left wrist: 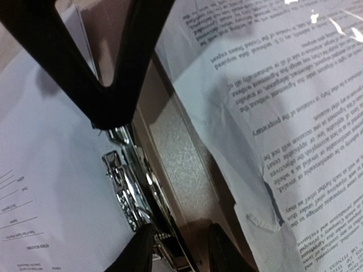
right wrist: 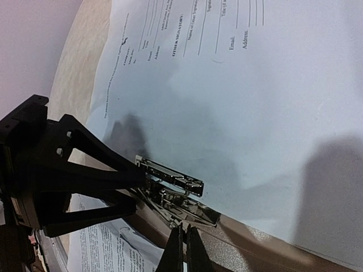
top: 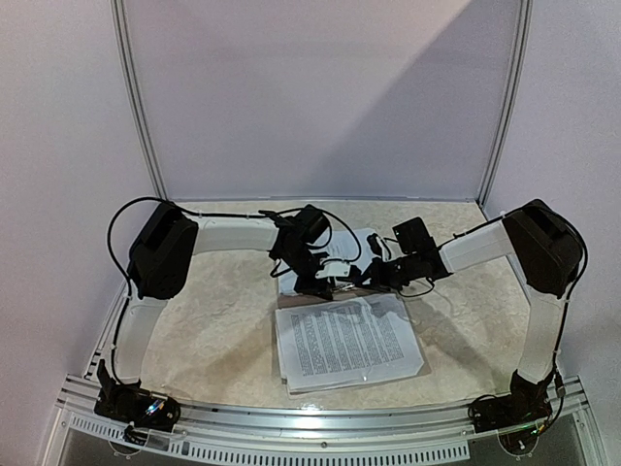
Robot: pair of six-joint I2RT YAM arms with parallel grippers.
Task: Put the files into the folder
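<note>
A folder lies opened on the table, its brown spine strip (left wrist: 182, 156) bare between two sets of pages. The printed sheets (top: 349, 340) cover the near side; a form page (right wrist: 227, 107) lies on the far side. Along the strip runs a metal clip (left wrist: 127, 190). My left gripper is open, its fingertips apart, at one end of the clip. At the other end, the tips of my right gripper are together, touching or just beside the metal; nothing shows between them.
Bare tabletop (top: 209, 320) spreads left and right of the folder. A metal rail (top: 320, 417) runs along the front edge, and a wall stands behind. Both grippers are close together over the clip.
</note>
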